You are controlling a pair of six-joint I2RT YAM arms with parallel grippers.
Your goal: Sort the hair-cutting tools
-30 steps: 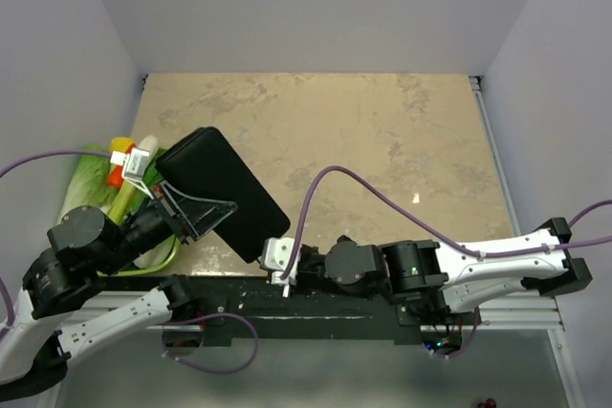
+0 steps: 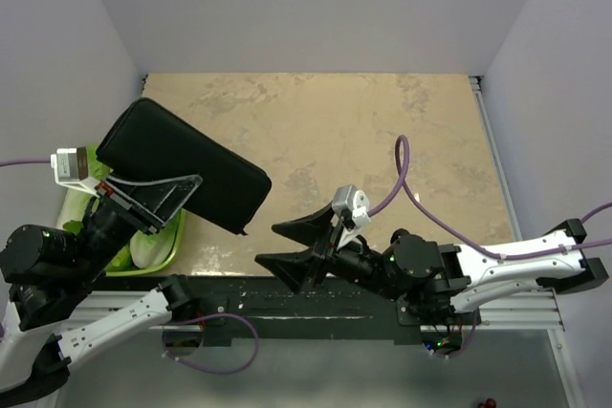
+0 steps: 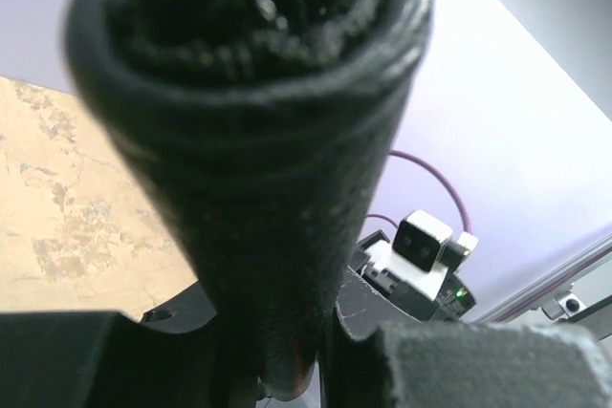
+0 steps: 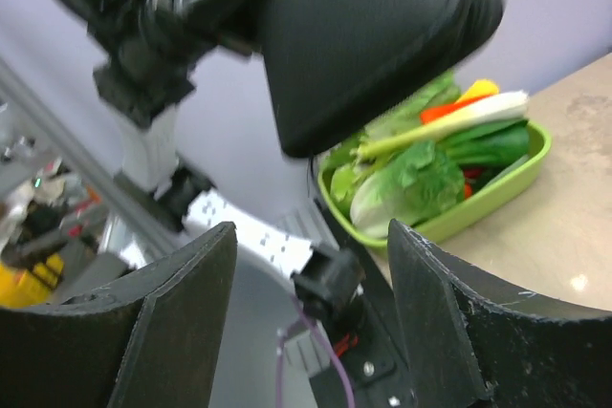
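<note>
A black zip case (image 2: 186, 164), dark and box-like, is held up in the air at the left of the top view. My left gripper (image 2: 177, 200) is shut on it along its lower side. In the left wrist view the case (image 3: 258, 169) rises large between the two fingers and hides much of the scene. To the right of the case, my right gripper (image 2: 273, 246) stands open, its fingers pointing toward the case with nothing between them. The right wrist view has the case (image 4: 373, 45) above and beyond the open right fingers (image 4: 186, 303). No cutting tools show.
A green basket (image 4: 521, 174) of toy vegetables stands at the left of the table, partly behind the left arm. The marbled tabletop (image 2: 344, 131) is otherwise bare. Purple cables (image 2: 449, 226) loop over the right arm.
The left gripper carried the case up and left, away from the right gripper. The right gripper has turned and now shows its fingers spread toward the case.
</note>
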